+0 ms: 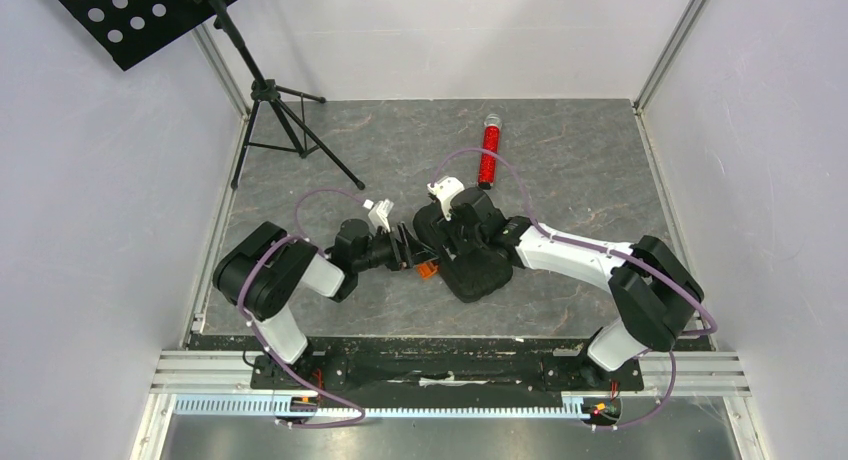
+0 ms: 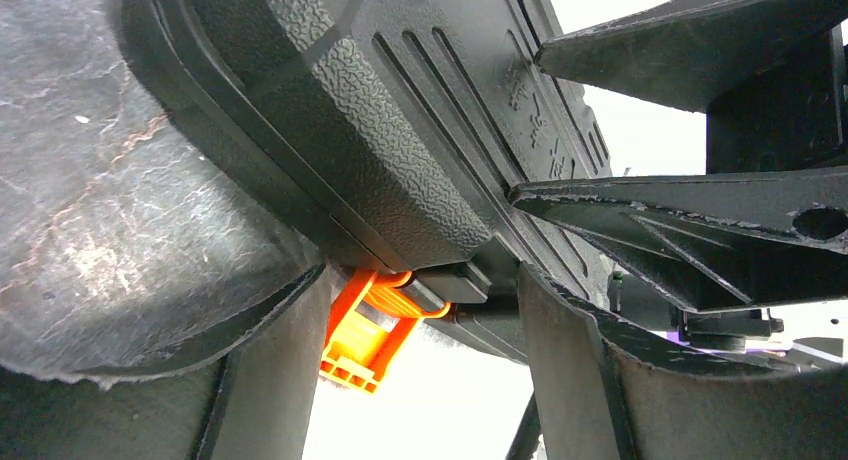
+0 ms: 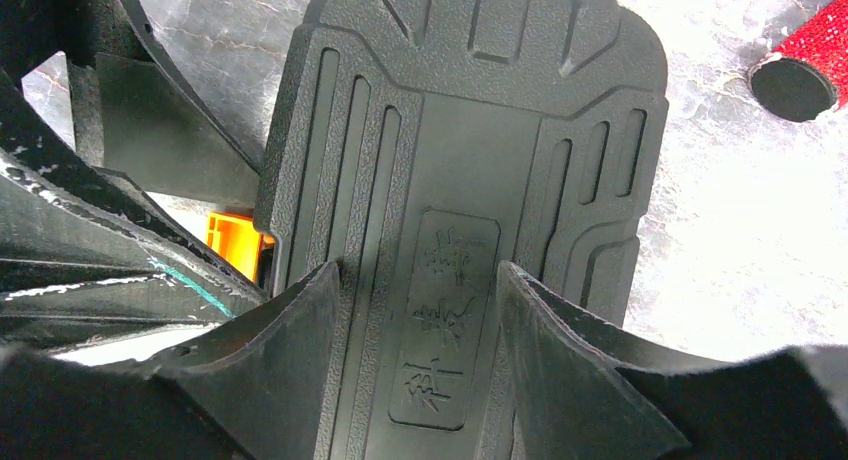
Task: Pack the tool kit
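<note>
The black tool case [image 1: 470, 275] lies closed in the middle of the floor, its ribbed lid [image 3: 465, 150] filling the right wrist view. An orange latch [image 2: 355, 350] sticks out from its left side. My left gripper is open at that side, its fingertips on either side of the orange latch. My right gripper is over the lid, part open, fingertips apart over the case's top; whether they touch it is hard to tell.
A red cylinder [image 1: 490, 152] lies behind the case. A black music stand [image 1: 280, 115] occupies the back left. The floor [image 1: 590, 150] is clear at the back right.
</note>
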